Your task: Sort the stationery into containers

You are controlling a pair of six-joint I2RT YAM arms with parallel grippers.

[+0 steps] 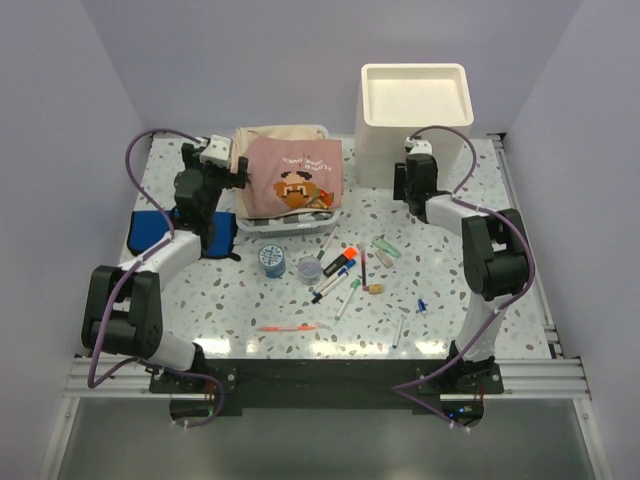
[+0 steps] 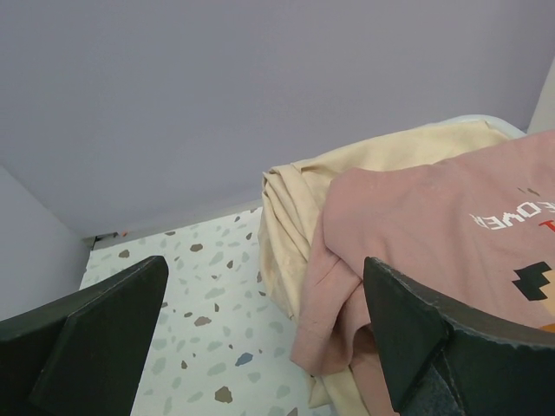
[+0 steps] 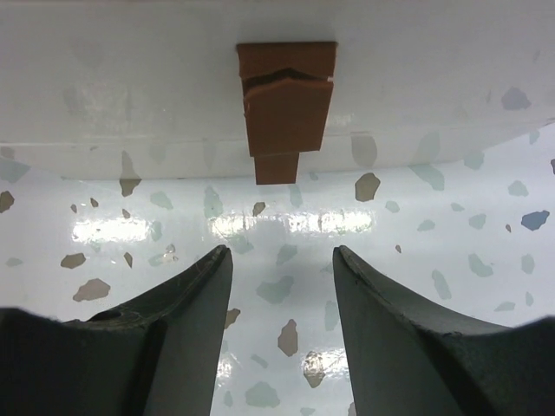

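Loose stationery lies over the middle and front of the table: a blue jar [image 1: 271,260], a clear cup [image 1: 309,269], a black-orange marker [image 1: 340,262], pens, a green item [image 1: 385,246] and an orange pen [image 1: 288,328]. My left gripper [image 1: 213,165] is open and empty beside the plastic bin's cloth bags [image 1: 292,170], pink and cream. My right gripper stands part open, empty, low before the white box [image 1: 412,90], whose side carries a brown tab [image 3: 286,113].
A dark blue pouch [image 1: 148,232] lies at left, under the left arm. The table's front right [image 1: 500,330] is mostly clear. Grey walls enclose the back and sides.
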